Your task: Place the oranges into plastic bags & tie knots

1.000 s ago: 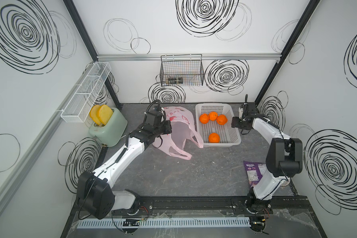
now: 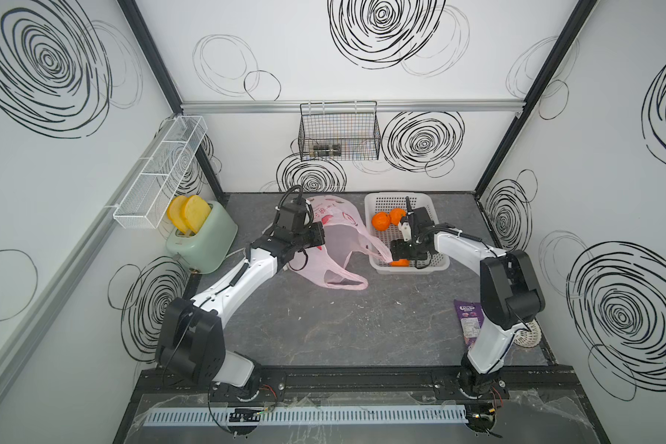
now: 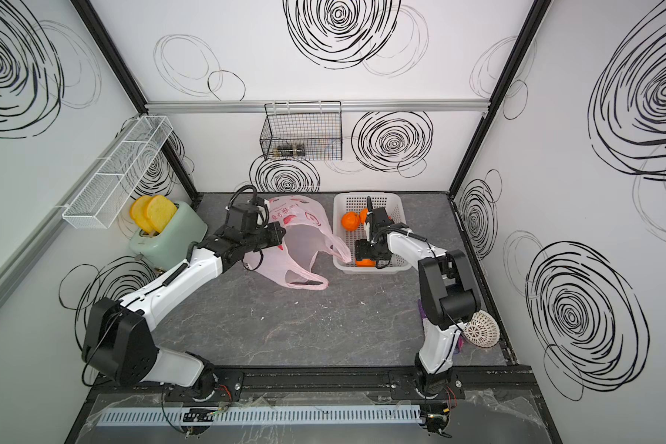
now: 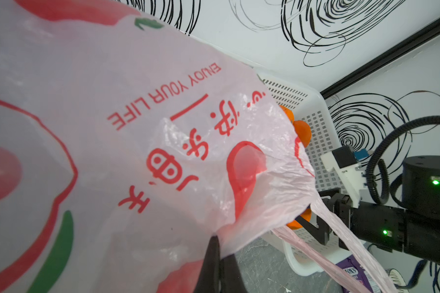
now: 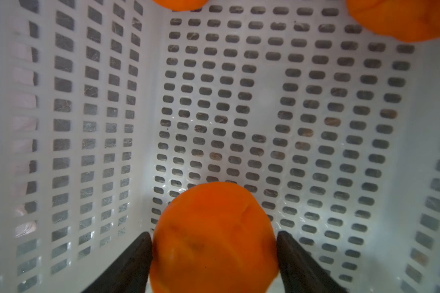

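A pale pink plastic bag point(image 2: 338, 214) with red print is spread toward the right, its mouth and handles facing the basket. My left gripper is shut on the bag's film, which gathers at its fingertips. The white perforated basket point(image 2: 440, 262) holds several oranges; two of them, an orange point(image 2: 380, 221) and its neighbour point(image 2: 397, 215), show at its back. Inside the basket's front part, my right gripper is open, one finger on either side of an orange point(image 5: 212, 229). From above, that orange point(image 2: 399, 262) is partly covered by the gripper.
A green toaster point(image 2: 203, 236) with yellow slices stands at the left. A purple packet point(image 2: 468, 318) lies by the right arm's base. A black wire basket point(image 2: 340, 133) hangs at the back. The front middle of the table is clear.
My right gripper has moved left from beside the basket and down over the front orange. The left gripper has shifted slightly right, and the bag's handles now reach the basket.
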